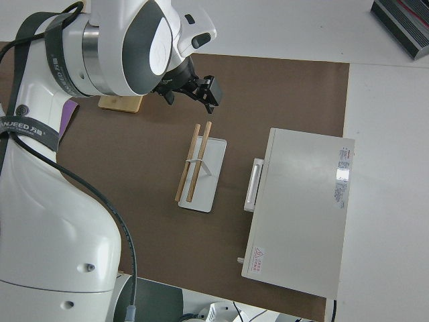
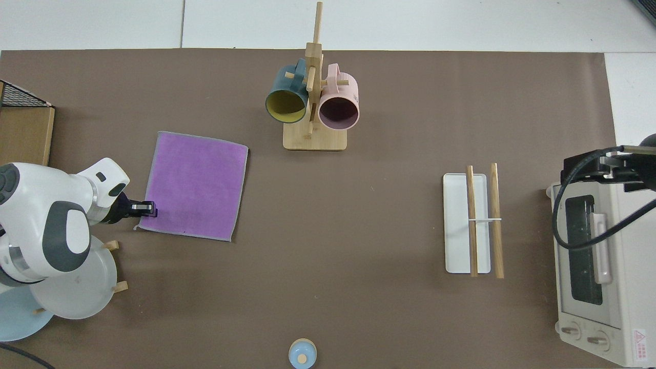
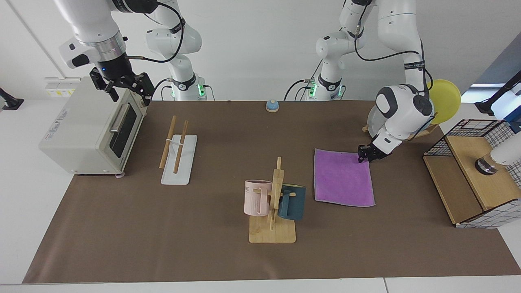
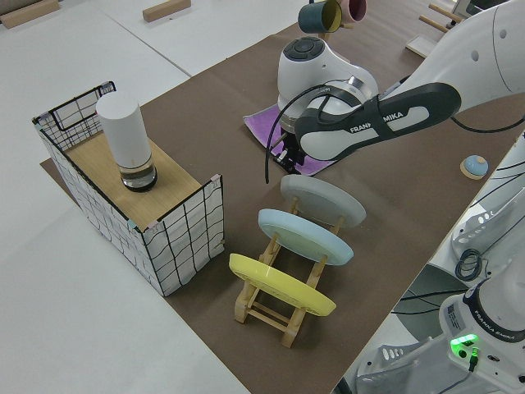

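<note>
A purple cloth (image 2: 197, 184) lies on the brown mat. At its near left corner a black gripper (image 2: 148, 208) on a white arm is low, over or on the cloth edge; whether the gripper is open or shut is unclear. In the left view this gripper (image 3: 367, 154) sits at the cloth's corner. The other gripper (image 3: 128, 85) hangs above the white oven (image 3: 88, 136), its fingers too dark to judge. A wooden tree holds a blue mug (image 2: 286, 92) and a pink mug (image 2: 339, 98).
A plate rack with grey (image 4: 323, 199), blue and yellow (image 4: 281, 283) plates stands by the first arm, near a wire-sided shelf (image 4: 182, 238). A white board with two wooden rods (image 2: 456, 227) is beside the oven. A small blue round object (image 2: 302, 350) lies at the edge. The mat's middle is clear.
</note>
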